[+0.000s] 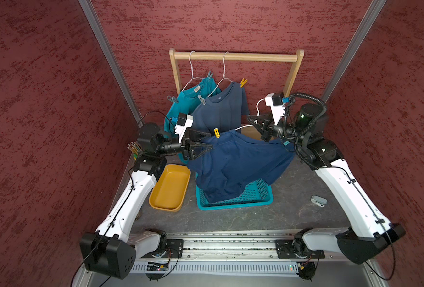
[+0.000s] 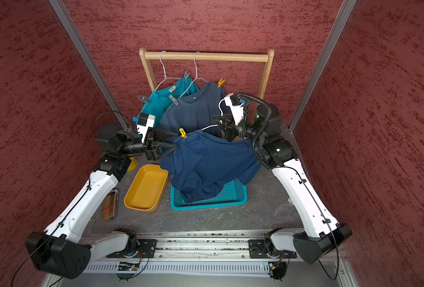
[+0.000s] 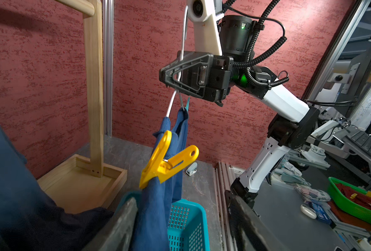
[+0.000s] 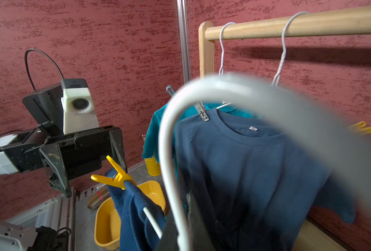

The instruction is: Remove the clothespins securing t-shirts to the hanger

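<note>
A navy t-shirt (image 1: 240, 157) hangs across the middle on a white hanger (image 4: 166, 138). My right gripper (image 1: 252, 120) is shut on this hanger, just below its hook. A yellow clothespin (image 3: 165, 165) clips one shoulder of the shirt, its handles pointing up. Open and empty, my left gripper (image 1: 211, 141) stands close by that shoulder; its fingers (image 3: 124, 221) are spread, with the shirt's edge near one of them. A blue clothespin (image 1: 286, 142) shows only slightly beneath the right gripper at the other shoulder.
Behind, a wooden rack (image 1: 250, 56) carries a teal shirt (image 1: 188, 99) and a blue-grey shirt (image 1: 224, 107), both with clothespins. Below the held shirt is a teal basket (image 1: 236, 206). A yellow tray (image 1: 165, 207) sits left. Table at right is mostly clear.
</note>
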